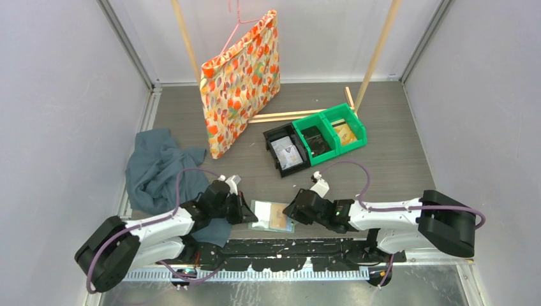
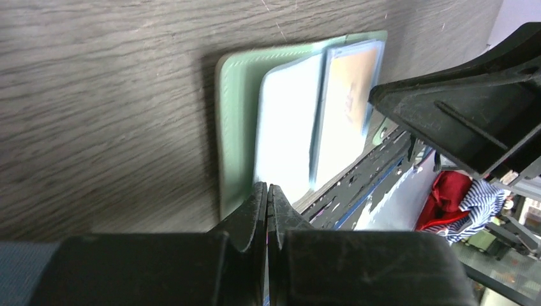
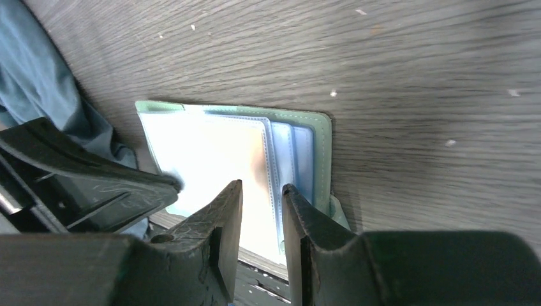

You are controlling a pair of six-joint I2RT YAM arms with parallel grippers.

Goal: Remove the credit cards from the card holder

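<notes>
The pale green card holder lies spread on the table between the two grippers. In the left wrist view its green border frames a white sleeve and a tan card in a clear pocket. My left gripper is shut with nothing between its fingers, its tips low over the near end of the white sleeve. My right gripper stands partly open over the holder, fingers on either side of a stitched pocket edge. Blue sleeves show beside that edge.
A green bin and a black bin sit farther back. Blue-grey cloth lies at the left, and a patterned bag hangs behind it. Bare tabletop lies between holder and bins.
</notes>
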